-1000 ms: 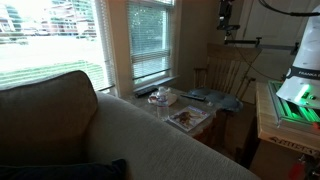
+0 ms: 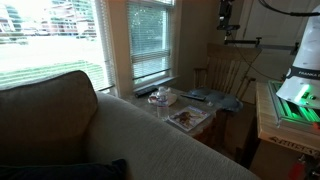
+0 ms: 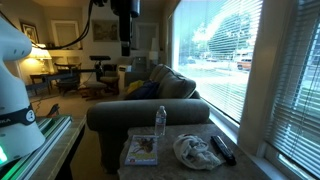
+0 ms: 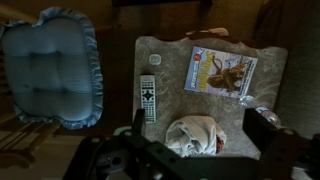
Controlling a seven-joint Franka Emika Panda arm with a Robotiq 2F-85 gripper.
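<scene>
My gripper hangs high over the small stone-look table (image 4: 170, 60), its dark fingers (image 4: 280, 148) spread wide at the lower left and right of the wrist view. Nothing shows between them but the table scene far below. On that table are a crumpled white cloth (image 4: 195, 132), a picture-covered booklet (image 4: 220, 72), and a remote (image 4: 148, 98) with light buttons. A clear bottle (image 3: 161, 121) stands upright behind the booklet (image 3: 142, 150) in exterior view 2. There, the cloth (image 3: 197, 152) lies between the bottle and the dark remote (image 3: 222, 150).
The sofa (image 3: 175, 115) borders one side of the table, and windows (image 3: 220, 50) with blinds rise beside it. A wooden chair with a blue-grey cushion (image 4: 55, 65) stands on the remote's side. Bare tabletop shows between remote and booklet.
</scene>
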